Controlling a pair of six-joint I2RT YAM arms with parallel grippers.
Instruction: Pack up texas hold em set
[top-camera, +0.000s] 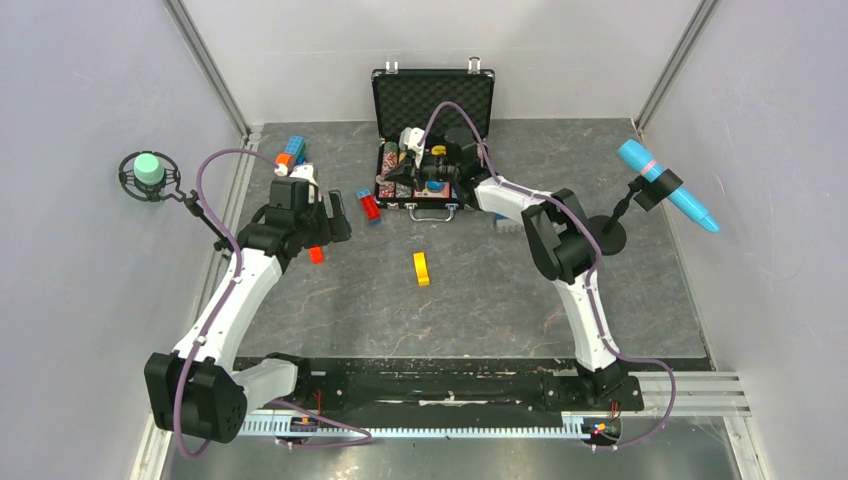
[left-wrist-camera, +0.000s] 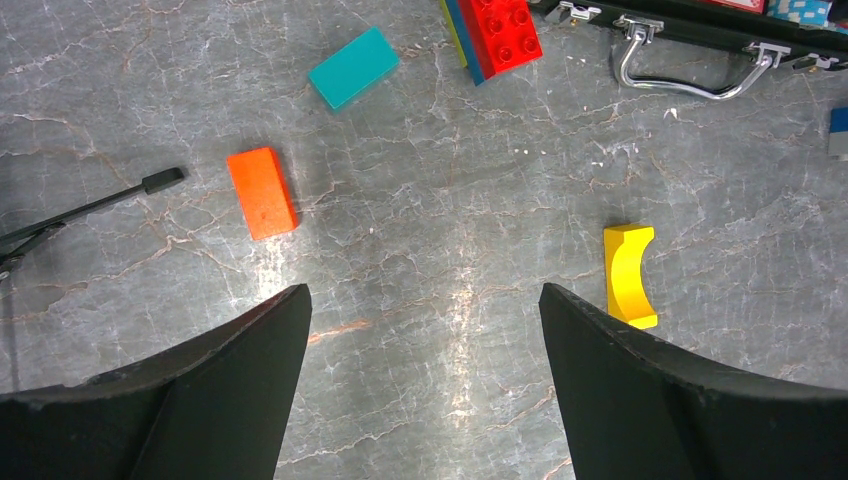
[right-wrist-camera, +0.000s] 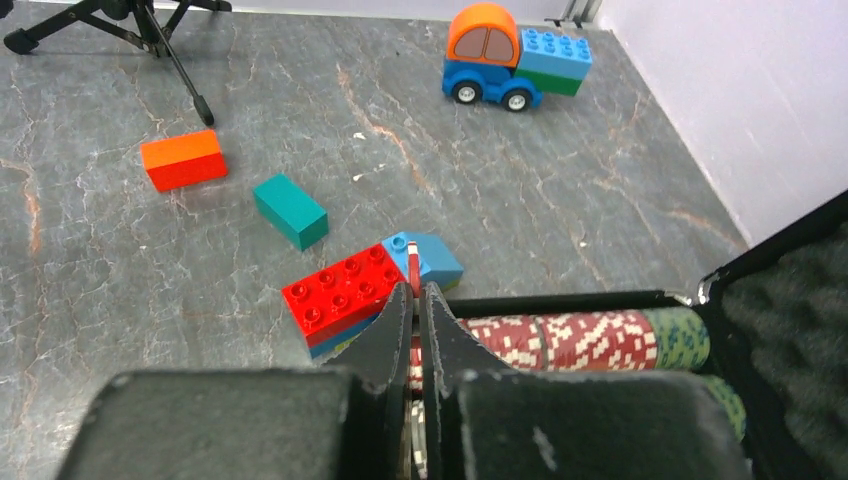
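Note:
The open black case (top-camera: 433, 95) stands at the back centre, its lid up. Rows of poker chips (right-wrist-camera: 590, 340) lie in it, mostly red and white with green at one end. My right gripper is over the left part of the case, its fingers shut. A thin red and white chip (right-wrist-camera: 413, 262) shows edge-on between the fingertips. My arm covers much of the case's middle in the top view. My left gripper hangs open over the table at the left, nothing between its fingers.
Left of the case lie a red toy brick (left-wrist-camera: 507, 38), a teal block (left-wrist-camera: 355, 68) and an orange block (left-wrist-camera: 262, 193). A toy truck (right-wrist-camera: 490, 60) is at the back left. A yellow arch block (top-camera: 421, 268) lies in front of the case. The front table area is mostly clear.

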